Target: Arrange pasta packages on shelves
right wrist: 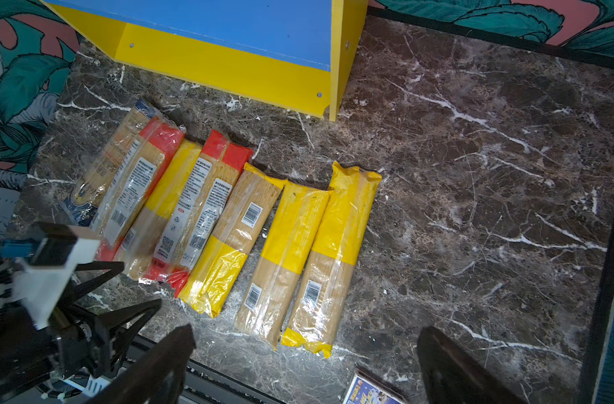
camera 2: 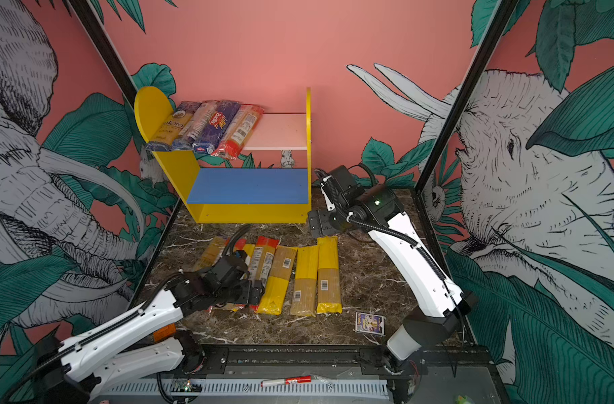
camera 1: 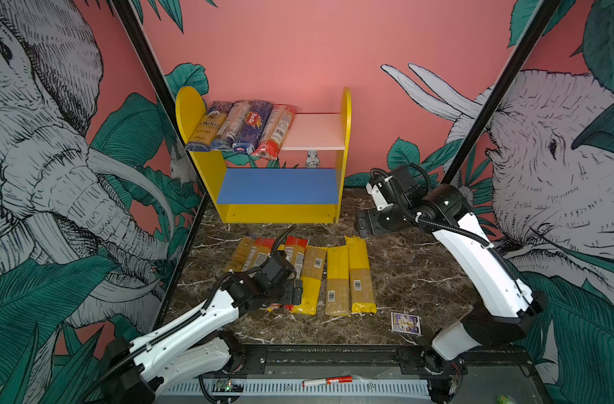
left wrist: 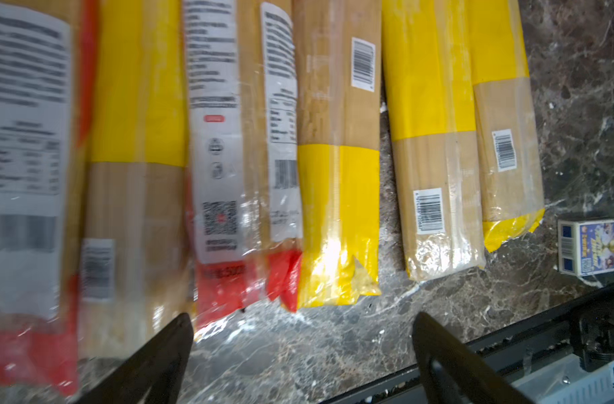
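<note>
Several pasta packages lie side by side on the marble table, among them a red-ended one [right wrist: 202, 202], a yellow-and-tan one [left wrist: 340, 202] and a rightmost yellow one [camera 1: 362, 274]. My left gripper [camera 1: 296, 293] hovers over the near part of this row, open, its fingers [left wrist: 155, 367] spread wide and empty. On the top pink shelf [camera 1: 317, 131] rest several more packages, including a blue one [camera 1: 254, 126] and a red one [camera 1: 277, 131]. Behind the row, to its right, my right gripper [camera 1: 362, 224] stands open above the table, nothing between its fingers.
The blue lower shelf [camera 1: 276, 186] is empty, and the pink shelf's right part is bare. Yellow side panels [camera 1: 345, 134] bound the rack. A small card box [camera 1: 405, 323] lies at the front right. Free table stretches right of the packages.
</note>
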